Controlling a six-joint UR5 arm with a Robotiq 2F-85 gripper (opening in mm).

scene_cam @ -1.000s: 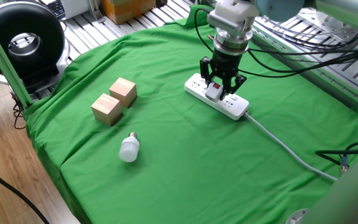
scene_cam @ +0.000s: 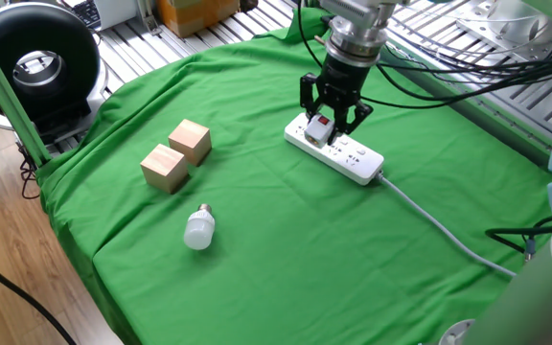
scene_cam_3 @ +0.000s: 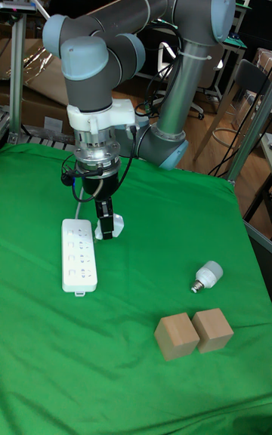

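Observation:
A white block-shaped adapter (scene_cam: 316, 132) with a red switch sits between the fingers of my gripper (scene_cam: 321, 129), which is shut on it. In exterior view 1 it overlaps the white power strip (scene_cam: 360, 165), covering some of its sockets. From the other side, in exterior view 3, the adapter (scene_cam_3: 118, 226) appears to the right of the power strip (scene_cam_3: 78, 257), with green cloth visible between them. Its underside and any pins are hidden, and its exact height above the cloth is hard to judge.
Two wooden cubes (scene_cam: 165, 170) and a white light bulb (scene_cam: 199, 231) lie on the green cloth, well away from the gripper. A grey cable (scene_cam: 439, 226) runs from the strip toward the right edge. The cloth's front middle is clear.
My gripper and the adapter have shifted together a little to the left and up in exterior view 1. The power strip, cubes and bulb have stayed put.

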